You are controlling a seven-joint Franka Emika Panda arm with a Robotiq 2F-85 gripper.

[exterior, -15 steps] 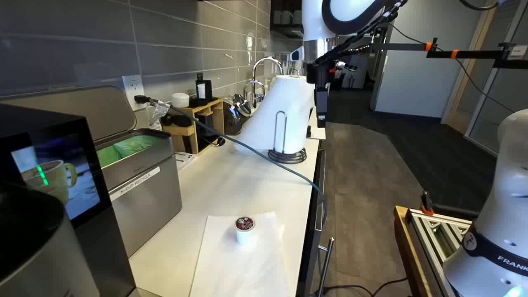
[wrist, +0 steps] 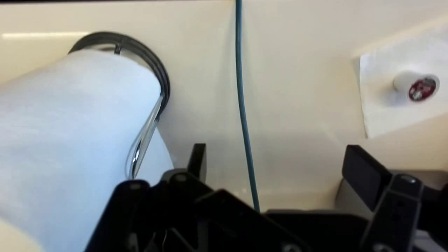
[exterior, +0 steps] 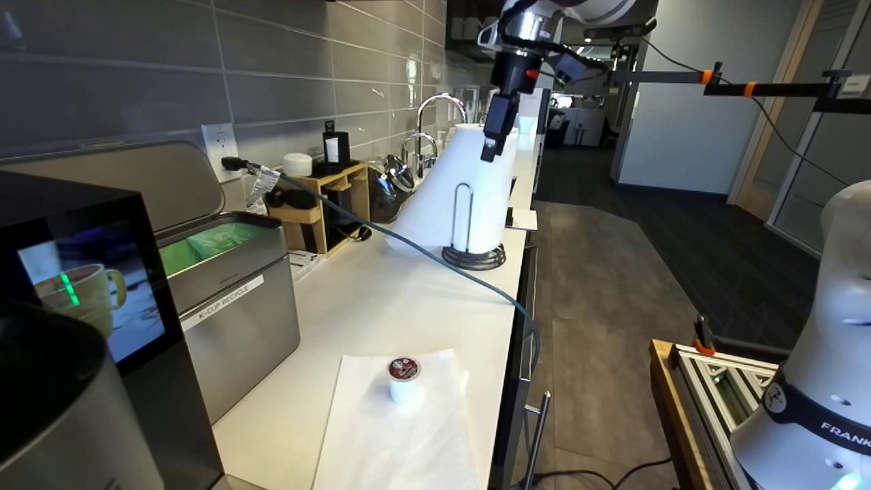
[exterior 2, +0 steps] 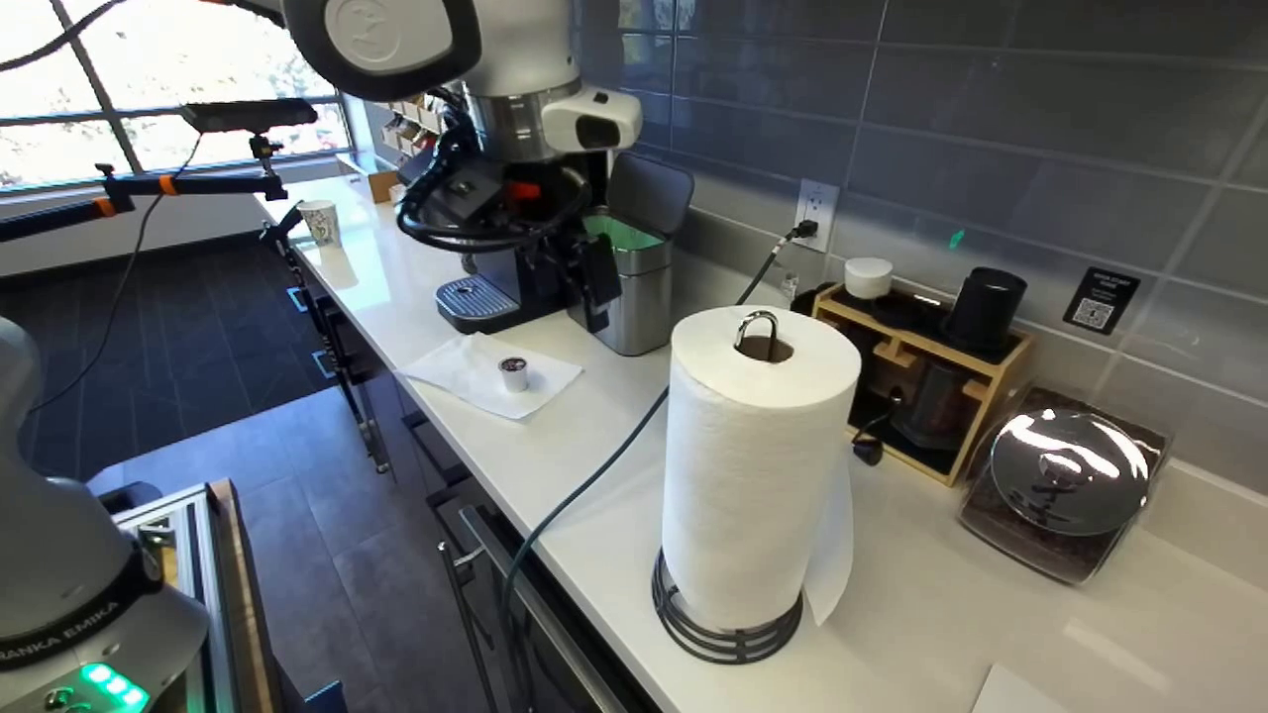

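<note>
High over the counter, my gripper stands open with nothing between its fingers; exterior view 1 shows the gripper [exterior: 490,155] in front of the upper part of the paper towel roll. A small white coffee pod [exterior: 403,384] with a dark red lid stands upright on a flat paper towel sheet [exterior: 359,441]. The wrist view has the pod [wrist: 407,82] at its right, well away from my fingers. The paper towel roll [exterior 2: 761,499] is upright on a black wire stand [exterior 2: 727,646], a loose sheet hanging from it.
A grey bin [exterior: 245,327] labelled K-CUP RECYCLE has its lid raised and a green liner [exterior: 216,242]. Beside it is a coffee machine [exterior: 98,269]. A blue-green cable [wrist: 243,100] crosses the counter between roll and pod. A wooden shelf [exterior 2: 951,440] sits by the wall.
My gripper has risen and moved left in exterior view 1, and it now tilts. The pod, the sheet and the roll have not moved.
</note>
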